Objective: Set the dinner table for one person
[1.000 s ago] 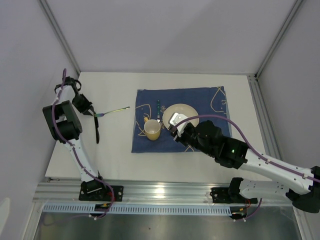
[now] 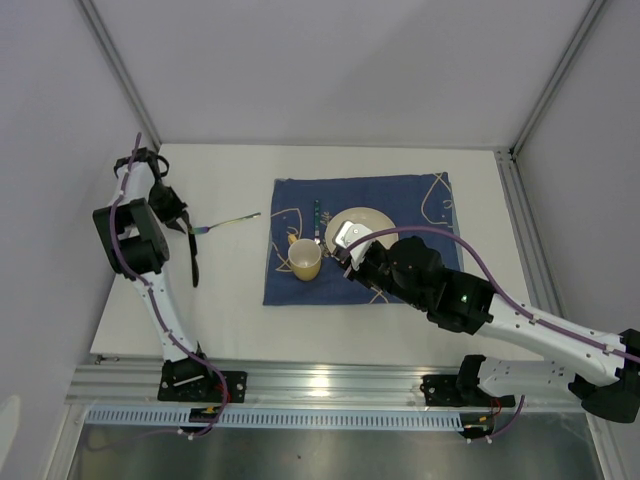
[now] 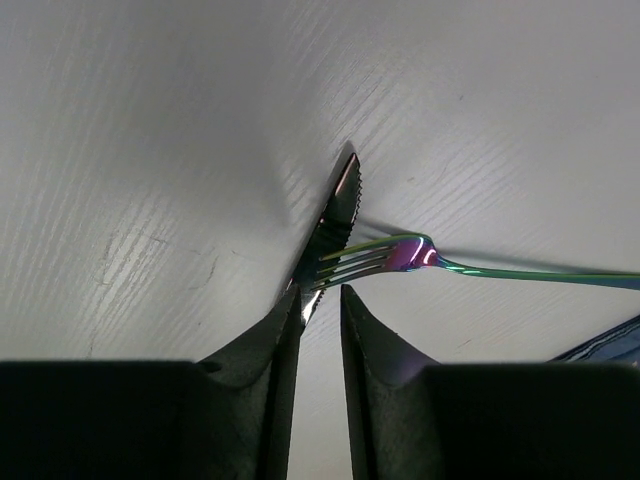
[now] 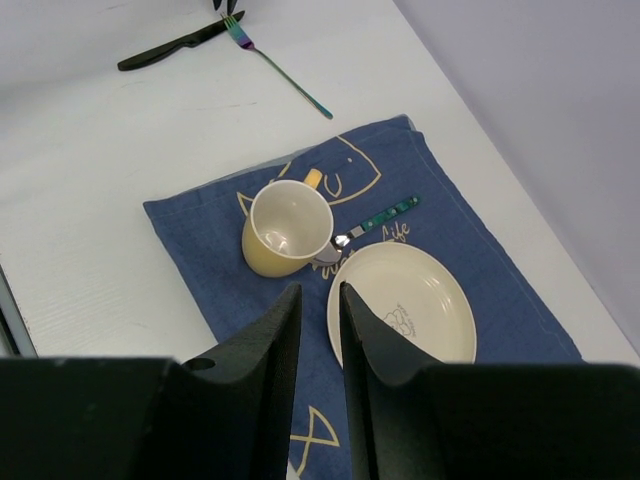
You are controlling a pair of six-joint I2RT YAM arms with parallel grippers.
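On the white table's left lie a dark knife [image 2: 195,265] and a rainbow fork [image 2: 225,222], its tines resting across the knife in the left wrist view. My left gripper is above them, fingertips a little apart, nothing visible held. The blue placemat [image 2: 290,292] bears a cream plate [image 4: 400,295], a yellow mug [image 4: 268,250] and a green-handled spoon [image 4: 390,213] between them. My right gripper hangs over the placemat near the plate, fingertips slightly apart, nothing visible between.
Bare table [image 2: 230,330] shows left of and in front of the placemat. Walls and metal rails bound the table at the back and sides.
The left arm has shifted very slightly at the left edge, and the right gripper barely. The objects lie where they were.
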